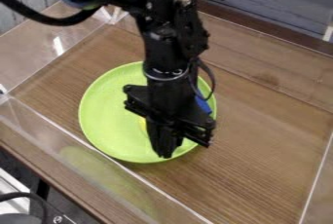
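The black gripper (166,135) is low over a bright green plate (107,109) in the middle of the camera view, its fingertips close together above the plate's front half. Nothing shows between them. Behind the arm, a blue object (202,101) on the plate's right side is mostly hidden, and a small patch of yellow shows just left of the gripper, largely covered by it.
The wooden tabletop (255,150) is clear to the right. A transparent edge runs along the near left, and a pale wooden wall (274,14) stands at the back.
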